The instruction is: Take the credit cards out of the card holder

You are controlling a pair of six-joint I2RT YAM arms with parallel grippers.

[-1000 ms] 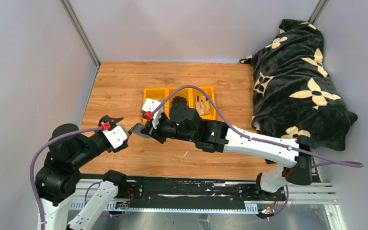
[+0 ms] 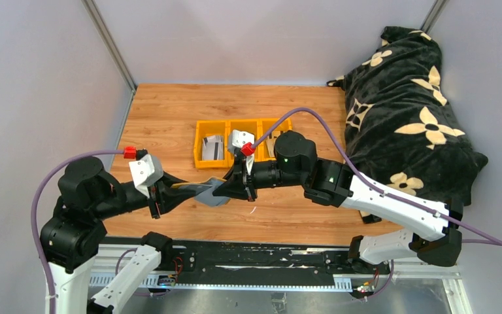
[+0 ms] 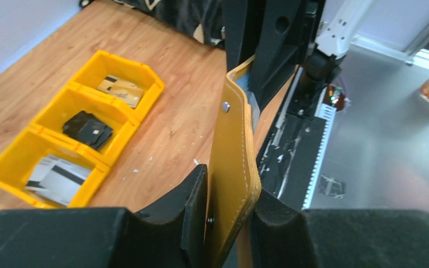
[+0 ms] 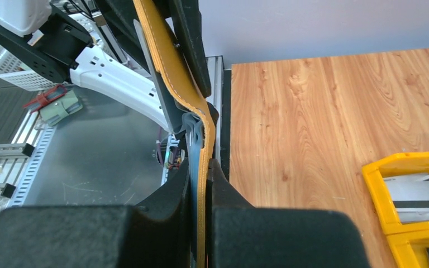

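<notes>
A tan leather card holder (image 3: 232, 151) with a blue-grey inside is stretched between my two grippers above the table. My right gripper is shut on one end of it. At the other end my left gripper has the leather between its fingers, which still stand somewhat apart in the right wrist view. A grey flap or card (image 4: 165, 100) sticks out along the holder's side; which of the two cannot be told. In the top view the holder's blue-grey part (image 2: 212, 195) shows between the fingertips.
Behind the grippers stands a yellow three-part tray (image 2: 198, 140). It holds white striped cards (image 3: 58, 178), black cards (image 3: 87, 129) and tan cards (image 3: 121, 90). A dark flowered cushion (image 2: 412, 124) fills the right side. The table's front (image 2: 255, 226) is mostly clear.
My right gripper has moved to the right and the holder now shows longer between the grippers. The left gripper has turned towards the holder, its fingers coming closer together around the end.
</notes>
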